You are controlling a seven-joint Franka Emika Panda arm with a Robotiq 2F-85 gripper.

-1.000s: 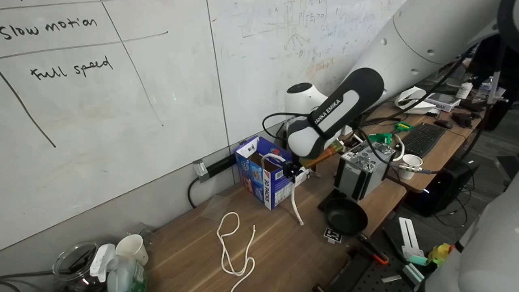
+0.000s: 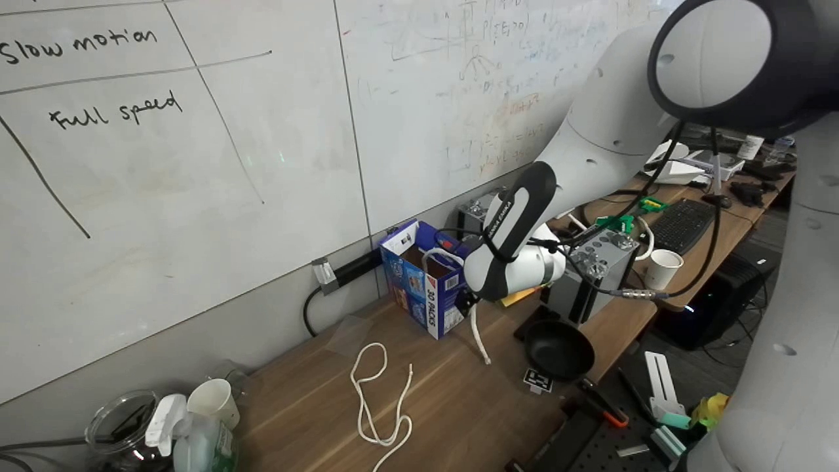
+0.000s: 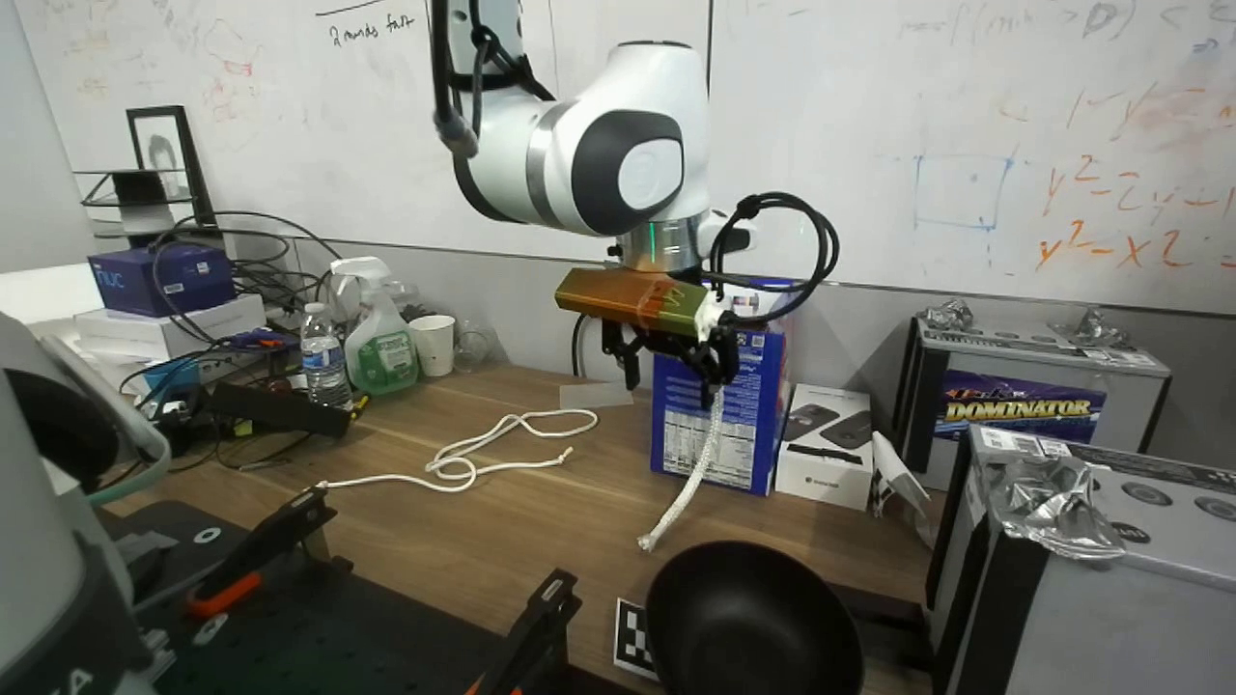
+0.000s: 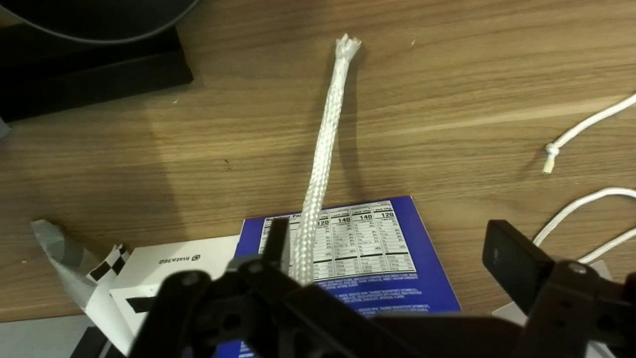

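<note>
A thick white braided rope (image 4: 325,155) hangs over the wall of the open blue snack box (image 3: 684,429); its frayed end (image 3: 651,541) dangles above the table. In exterior view 1 its other part (image 2: 442,253) loops inside the box. My gripper is open at the box. The rope runs through the gap, close to the left finger (image 4: 276,241) in the wrist view, while the right finger (image 4: 514,262) stands well apart from it. Whether the left finger touches the rope cannot be told. Exterior view 1 mostly hides the gripper behind the arm.
A thin white cord (image 3: 463,458) lies loose on the table. In front of the box is a black pan (image 3: 753,625). A white Insta360 box (image 3: 826,446) and grey batteries (image 3: 1078,556) stand to the right in exterior view 2. Mid-table wood is clear.
In exterior view 1 the arm has swung and its wrist has turned, so the hand is more hidden and appears slightly lower. The rope and box look unmoved.
</note>
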